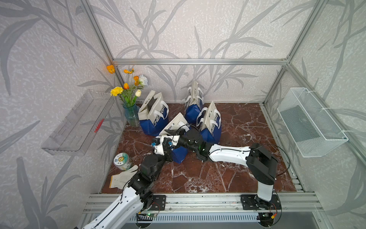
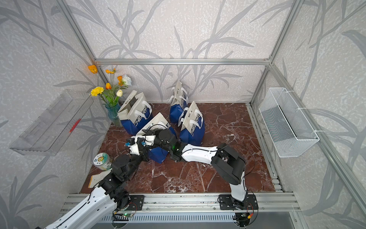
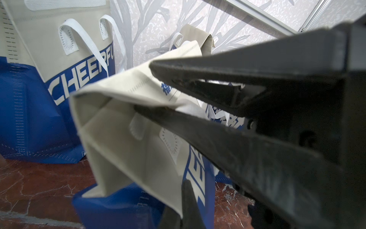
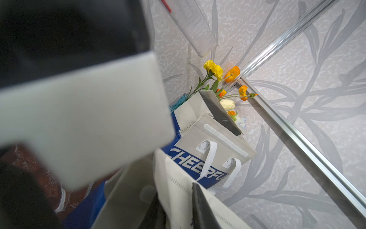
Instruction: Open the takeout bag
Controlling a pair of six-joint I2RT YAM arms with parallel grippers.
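The middle takeout bag, blue below and cream above, stands at the table's centre, largely hidden by both arms. In the left wrist view its cream top is folded over. My left gripper is at its front left; whether fabric lies between its shut fingers is unclear. My right gripper reaches across the bag's top from the right. In the left wrist view its dark fingers stand apart, the lower one touching the cream top, partly over it.
Three other bags stand behind and beside. A flower vase, round tin and glove are left. A wire basket hangs on the right side wall, a clear plastic one on the left. The table's right part is clear.
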